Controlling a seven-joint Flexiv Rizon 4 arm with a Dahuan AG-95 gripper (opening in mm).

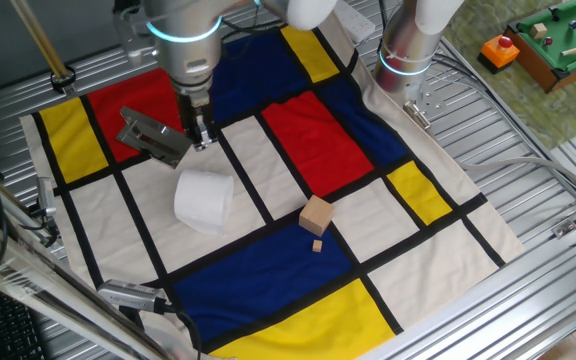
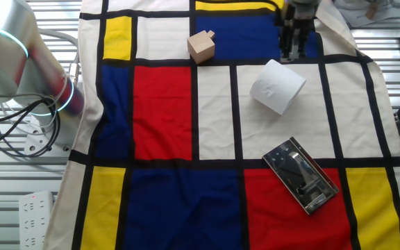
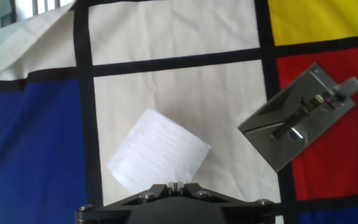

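A white paper roll (image 1: 204,201) lies on the patterned cloth, on a white panel. Beside it rests a shiny metal holder (image 1: 154,137) with an arm on its plate; in the wrist view the holder (image 3: 298,117) is to the right of the roll (image 3: 159,151). My gripper is shut, with nothing showing between its fingertips. In the wrist view it overlaps the lower edge of the roll. From exterior view 1, the gripper (image 1: 204,143) hangs over the cloth between holder and roll, apart from both.
A wooden block (image 1: 316,214) and a tiny wooden cube (image 1: 317,245) sit close together on the cloth (image 1: 378,220). A metal column (image 1: 408,55) stands at the back. The right side of the cloth is clear, though wrinkled at its edge.
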